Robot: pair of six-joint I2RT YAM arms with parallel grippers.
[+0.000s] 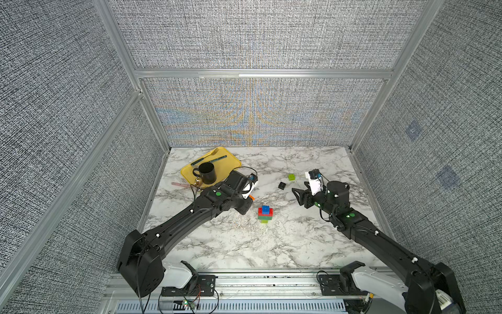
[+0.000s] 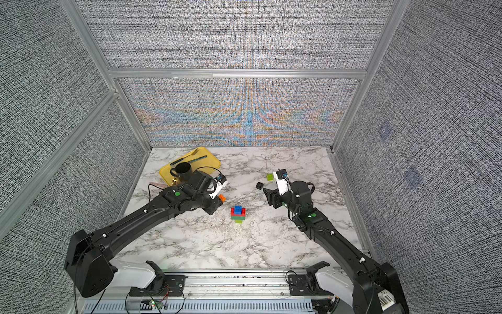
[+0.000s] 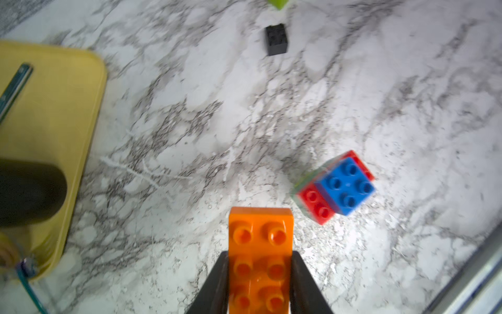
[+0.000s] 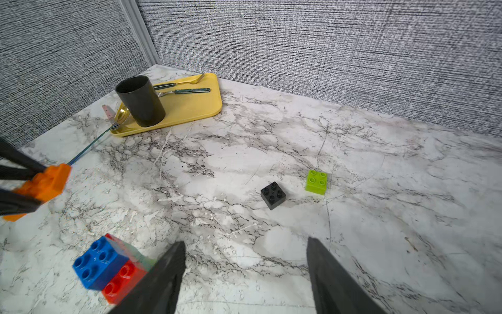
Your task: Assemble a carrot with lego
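Note:
An orange brick (image 3: 260,256) with studs is clamped in my left gripper, held above the table. Right of it stands a small stack (image 1: 265,213): blue brick (image 3: 347,185) on top, red brick (image 3: 317,204) beneath it, then green, with lime at the base. In the right wrist view the stack shows at lower left, its red part partly behind a finger (image 4: 166,272). My right gripper is open and empty. Beyond it lie a black brick (image 4: 273,195) and a lime brick (image 4: 316,181), apart from each other.
At the back left a yellow tray (image 1: 230,165) carries a black mug (image 1: 207,172) and cutlery. A gold-headed utensil (image 4: 121,114) lies at its edge. Bare marble table (image 1: 308,246) spreads in front and to the right.

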